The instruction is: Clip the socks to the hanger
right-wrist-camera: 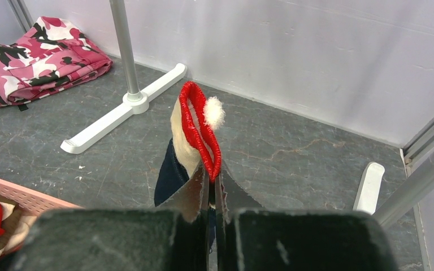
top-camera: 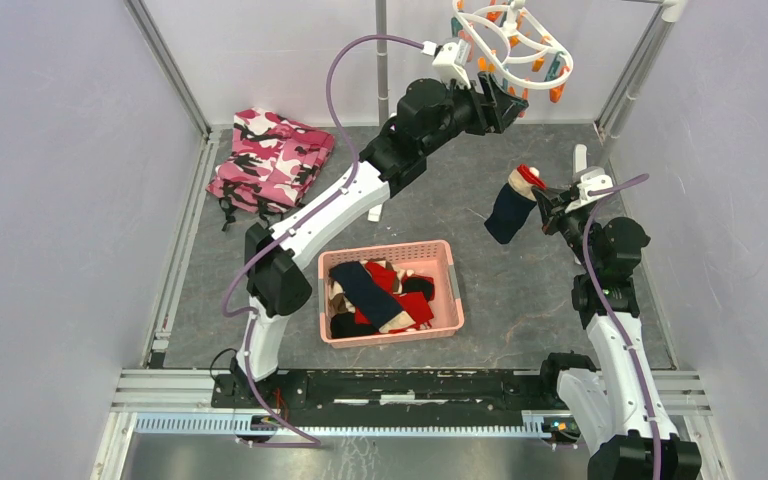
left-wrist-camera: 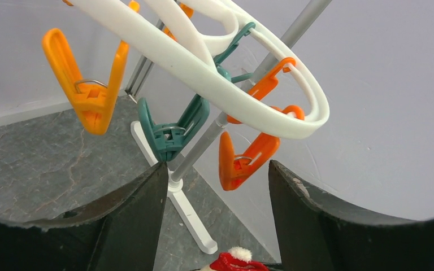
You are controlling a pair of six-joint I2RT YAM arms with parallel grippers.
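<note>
The white hanger with orange and green clips hangs at the top. My left gripper is open just below it, its fingers either side of an orange clip and a green clip in view, nothing seen between the tips but background and the orange clip beyond. My right gripper is shut on a navy sock with cream cuff and red trim, held upright with the red opening on top and a white pompom beside it.
A pink basket of socks sits at front centre. A pink camouflage bundle lies at back left. Metal poles with white feet stand behind and at right.
</note>
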